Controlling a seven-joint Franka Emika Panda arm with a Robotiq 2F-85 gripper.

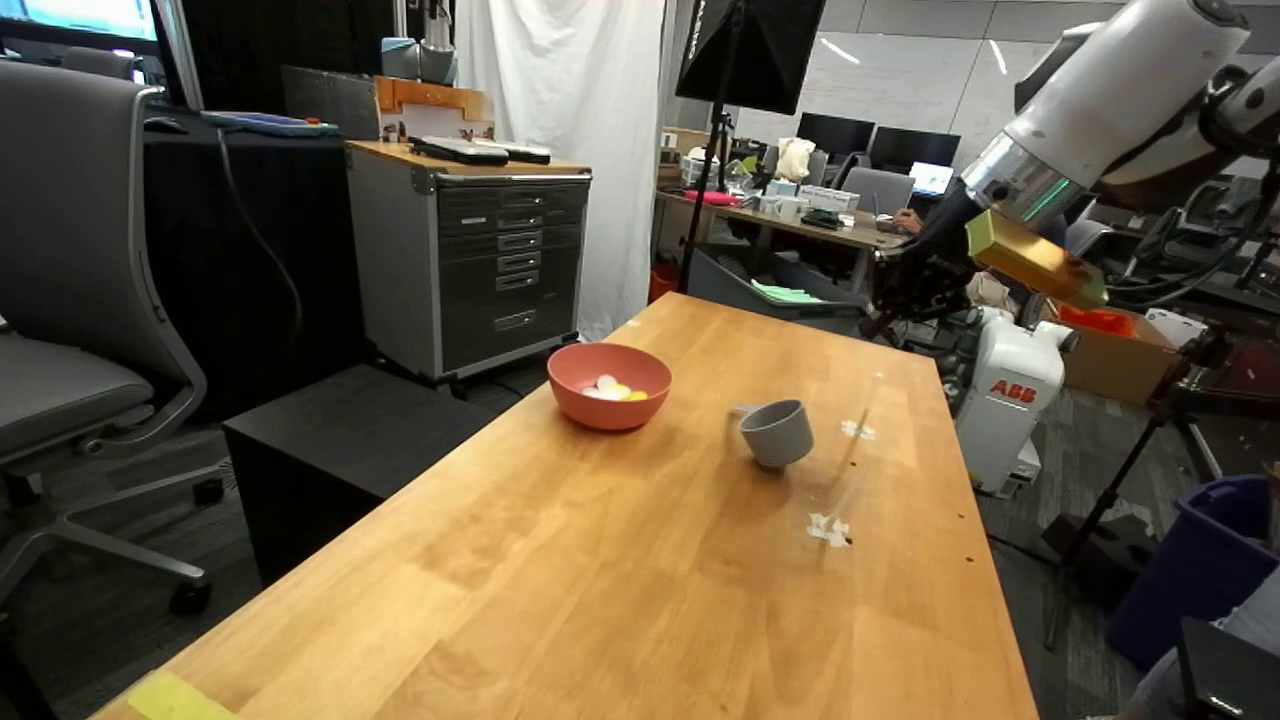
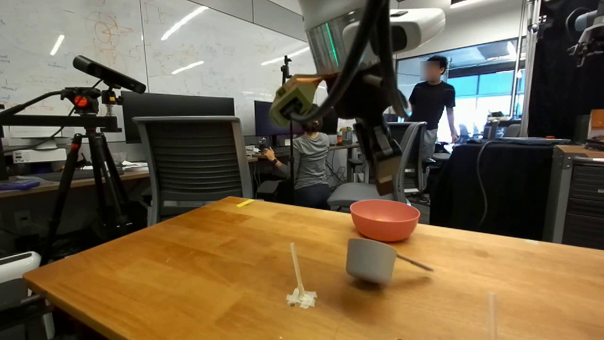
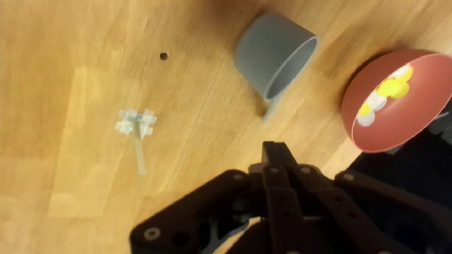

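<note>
A grey cup (image 1: 777,436) is tilted at the table's surface, clear of my gripper; its outline is slightly blurred in exterior view 2, and I cannot tell whether it is at rest. In the wrist view the cup (image 3: 265,50) has its mouth toward the red bowl (image 3: 356,112). Inside that bowl (image 1: 609,410) are several white and yellow round pieces (image 3: 394,87). My gripper is shut above the table, with nothing visible between its fingers. From exterior view 2, the gripper (image 2: 386,184) hangs higher than the cup (image 2: 368,260) and bowl (image 2: 385,221).
Two thin pale sticks stand taped to the table, one by the near tape patch (image 1: 828,529) and another by the far tape patch (image 1: 857,428). Much of the wooden table (image 1: 576,576) is bare. A person (image 2: 433,105) stands in the background.
</note>
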